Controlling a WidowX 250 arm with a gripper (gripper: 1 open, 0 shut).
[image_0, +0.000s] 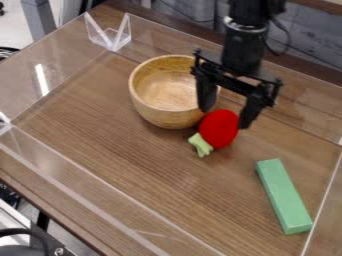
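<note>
My black gripper (234, 90) hangs at the upper middle, open, its fingers pointing down just above a red object (219, 127) with a pale green end, lying on the wooden table (100, 170). A tan round bowl (158, 92) sits just left of the gripper, partly behind it. Nothing shows held between the fingers.
A green block (282, 195) lies at the front right. A clear plastic item (108, 30) stands at the back left. The left and front middle of the table are bare.
</note>
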